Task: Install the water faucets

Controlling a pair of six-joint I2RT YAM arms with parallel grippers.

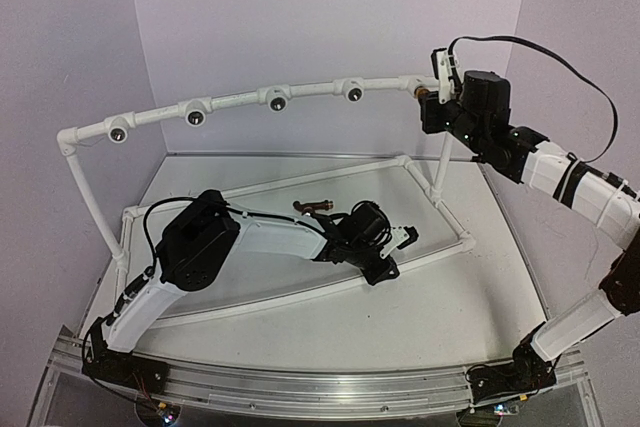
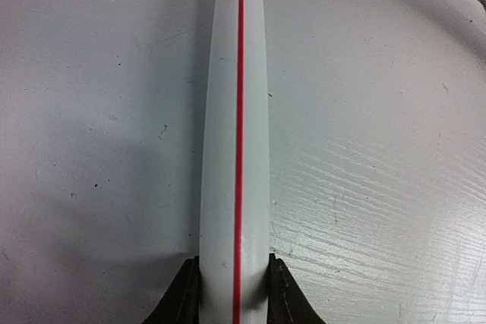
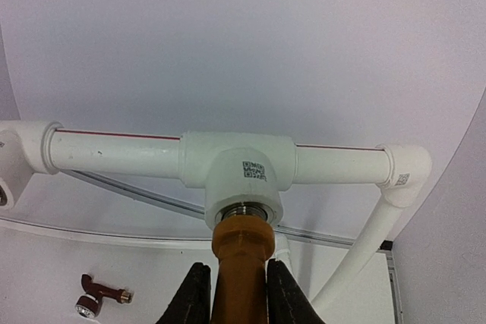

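Observation:
In the right wrist view, my right gripper is shut on an orange-brown faucet (image 3: 243, 252). The faucet's threaded end meets the mouth of a white tee (image 3: 239, 161) on the raised rail, a few metal threads showing; how deep it sits I cannot tell. From the top, this gripper (image 1: 437, 97) is at the rail's right end. My left gripper is shut on the red-striped lower white pipe (image 2: 254, 127), a finger against each side. A second brown faucet (image 1: 313, 206) lies on the board behind the left arm.
Along the raised rail, several other tees (image 1: 354, 91), have empty dark mouths. The white upright (image 3: 357, 240) stands close to the right gripper. The front right of the board (image 1: 460, 307) is bare.

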